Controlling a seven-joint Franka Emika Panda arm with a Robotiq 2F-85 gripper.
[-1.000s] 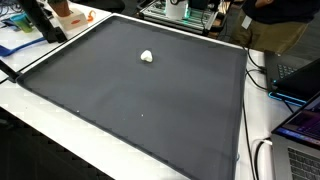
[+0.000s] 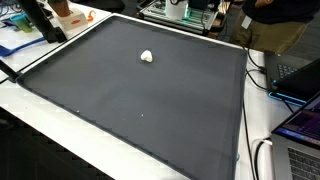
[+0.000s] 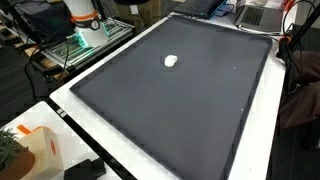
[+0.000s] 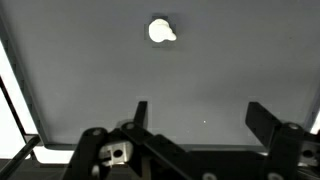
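Observation:
A small white object [image 4: 161, 30] lies on the dark grey board [image 4: 185, 85], near the top of the wrist view. In exterior view 1 the same white object [image 2: 147, 56] sits towards the board's far side, and exterior view 2 shows the white object [image 3: 170, 61] with bare board around it. Low in the wrist view, my gripper is open, its two black fingers wide apart and only board showing between them. The white object is beyond the fingertips, clear of both. The gripper's fingers do not show in either exterior view.
Laptops [image 2: 297, 160] and cables stand along one side of the table. An orange and white container [image 3: 42, 147] and a plant [image 3: 12, 152] are at the near left in exterior view 2. Most of the board is bare.

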